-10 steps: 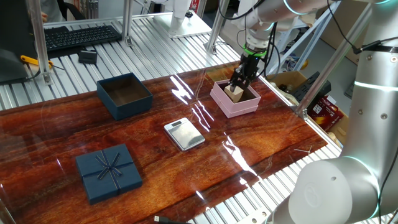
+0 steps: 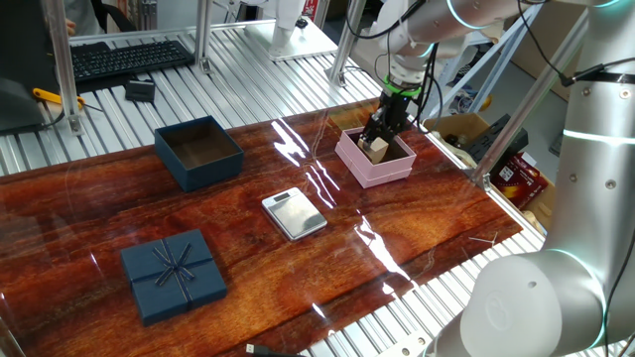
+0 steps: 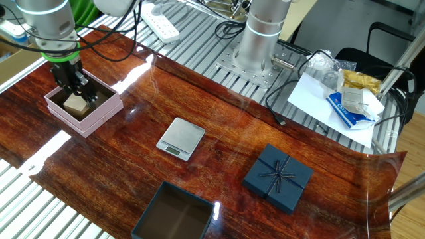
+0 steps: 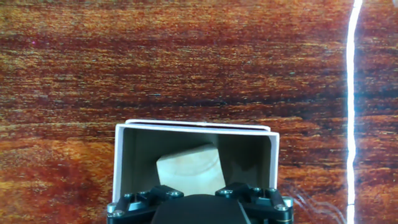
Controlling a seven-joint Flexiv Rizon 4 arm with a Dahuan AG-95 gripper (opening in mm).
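Observation:
A pale wooden block (image 4: 191,172) sits tilted inside the open pink box (image 2: 374,175). In exterior view 2 the same block (image 3: 76,103) shows below the black gripper (image 3: 83,93). My gripper (image 2: 369,137) is lowered to the box, close over the block. In the wrist view its black linkages lie across the near side of the box, partly over the block's lower edge. The finger pads are hidden, so whether they touch the block cannot be made out.
A silver scale (image 2: 294,213) rests mid-table. Left of it stand an open, empty dark blue box (image 2: 199,154) and a dark blue lid with a bow (image 2: 175,277). Bare wood-patterned surface separates them. A metal post (image 2: 511,129) rises beyond the pink box.
The gripper has shifted slightly left and lower over the pink box. The block, boxes and scale show no clear movement.

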